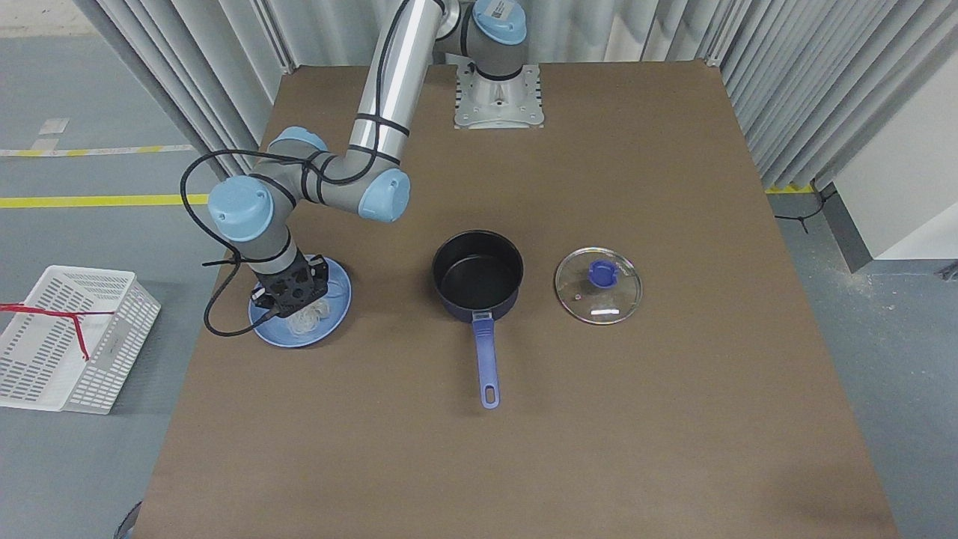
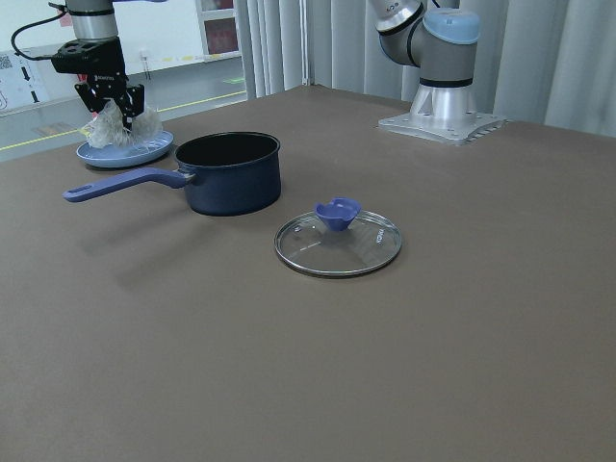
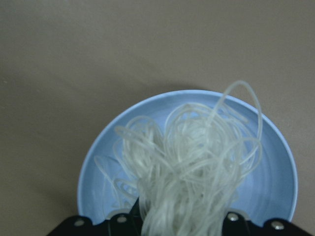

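Note:
A blue plate point(image 3: 266, 182) holds a tangle of translucent white noodles point(image 3: 192, 162), some of which rise between the fingers of my gripper; the left view shows the bunch just under the gripper point(image 2: 113, 94) at the plate. Whether the fingers are closed on it I cannot tell. A dark saucepan point(image 1: 476, 274) with a blue handle point(image 1: 486, 368) stands in the middle of the table, right of the plate. Its glass lid point(image 1: 598, 302) with a blue knob lies to the pan's right.
The brown table point(image 1: 647, 431) is clear at the front and right. The robot's base point(image 1: 498, 108) is at the back. A white basket point(image 1: 108, 359) is on the floor beyond the left edge.

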